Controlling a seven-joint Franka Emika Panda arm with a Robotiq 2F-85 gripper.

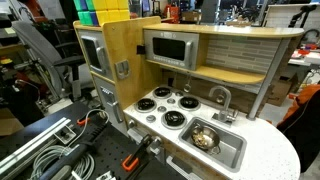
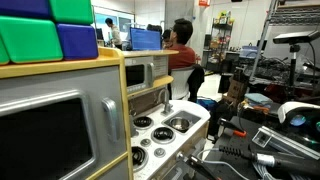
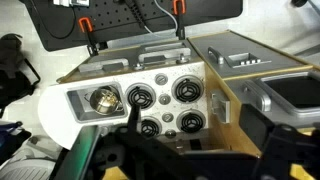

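A small metal pot (image 3: 103, 98) lies in the sink (image 3: 75, 102) of a toy kitchen, left of the stove burners in the wrist view. The same pot (image 1: 204, 138) shows inside the basin in exterior view 1, and the pot (image 2: 181, 122) appears beyond the burners in exterior view 2. My gripper hangs above the kitchen, its dark fingers spread wide at the bottom of the wrist view. Nothing shows between them. In neither exterior view can I make out the gripper.
Several round burners (image 3: 187, 90) fill the counter's middle. A microwave (image 1: 171, 48) sits under the upper shelf (image 1: 228, 74), well above the counter. The oven cabinet (image 2: 62, 125) stands at one end, topped by coloured blocks (image 2: 78, 40). Clamps (image 1: 130, 163) and cables lie along the black table.
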